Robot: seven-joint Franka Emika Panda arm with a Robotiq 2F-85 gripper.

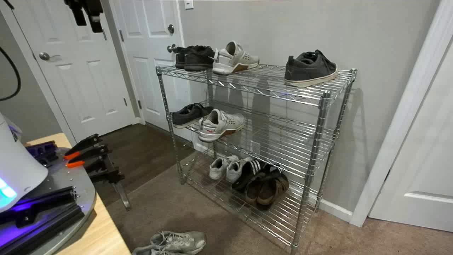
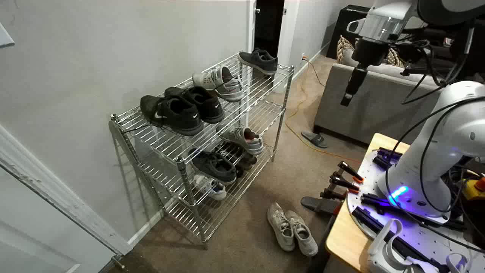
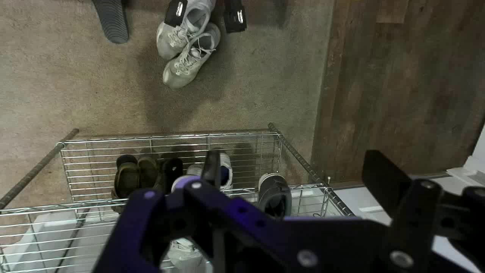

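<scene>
My gripper (image 1: 88,22) hangs high in the air, its two black fingers apart and nothing held. In exterior view 2 the gripper (image 2: 347,99) is seen side-on, right of a wire shoe rack (image 2: 284,98). The wrist view looks down past the open gripper; a pair of pale lace-up shoes (image 3: 184,68) lies on the floor far below, at the top of the view. On the rack's top shelf are black sneakers (image 2: 182,109), a grey-white sneaker (image 1: 235,58) and one dark shoe (image 1: 310,68). A dark shoe (image 1: 191,114) and a grey-white sneaker (image 1: 221,125) occupy the middle shelf.
White shoes (image 1: 225,167) and sandals (image 1: 265,187) fill part of the bottom shelf. A wooden table (image 2: 345,232) with clamps (image 2: 341,179) carries the arm's base. A couch (image 2: 341,100) stands behind. Bare wire shows between the shoes on the top shelf and at the middle shelf's right.
</scene>
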